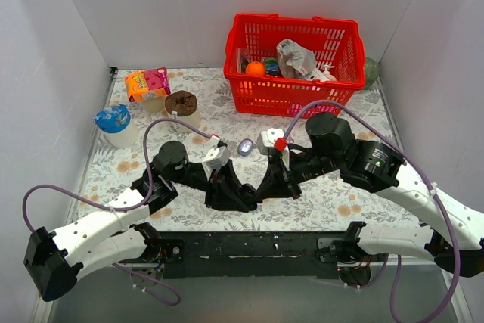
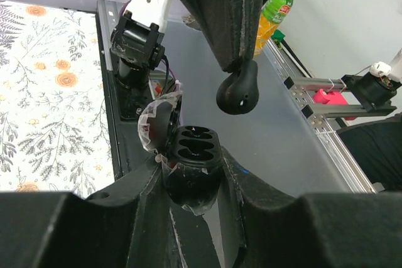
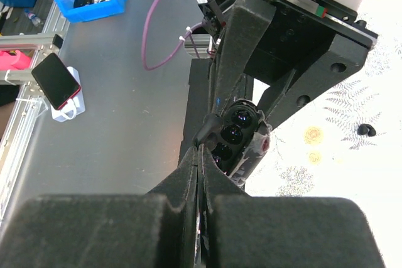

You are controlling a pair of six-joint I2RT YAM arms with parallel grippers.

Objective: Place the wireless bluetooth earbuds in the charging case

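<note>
In the left wrist view, my left gripper is shut on the black charging case (image 2: 193, 149), its lid (image 2: 162, 120) raised and its round hollows exposed. Above and to the right of the case in that view, a black earbud (image 2: 239, 91) sticks out from the tips of my right gripper, which is shut on it; a gap shows between earbud and case. From the right wrist, the earbud (image 3: 206, 128) overlaps the side of the case (image 3: 232, 139), so contact cannot be judged there. Another small black piece, perhaps the second earbud (image 3: 366, 130), lies on the tablecloth.
At the back stands a red basket (image 1: 295, 100) with assorted goods. A grey mouse-shaped object (image 1: 246, 147) lies just behind the grippers. Jars (image 1: 121, 135) and a snack packet (image 1: 147, 85) occupy the back left. Patterned cloth is clear at the right front.
</note>
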